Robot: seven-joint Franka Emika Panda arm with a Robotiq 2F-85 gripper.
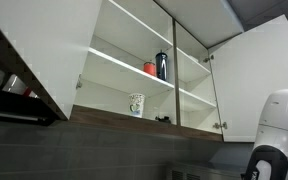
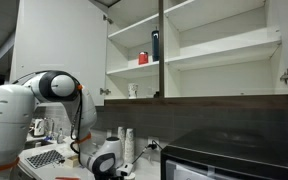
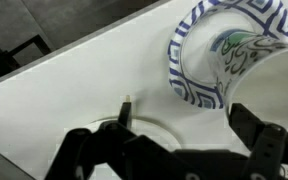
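Observation:
In the wrist view my gripper is open, its two dark fingers wide apart over the white counter, with nothing held between them. To the right, a white cup [image 3: 250,50] with a coloured pattern outside stands on a blue-and-white patterned plate [image 3: 176,65]. The right fingertip overlaps the cup's near rim in this view; whether it touches or is above it, I cannot tell. A white round dish [image 3: 161,133] lies below, partly hidden behind the gripper. Exterior view 2 shows the white arm [image 2: 49,95] reaching down low towards the counter.
An open cabinet holds a red can [image 1: 149,68], a dark canister [image 1: 162,66] and a patterned cup [image 1: 137,104]. Stacked cups [image 2: 129,144] stand behind the arm. A dark appliance [image 2: 229,145] takes up the right side of the counter.

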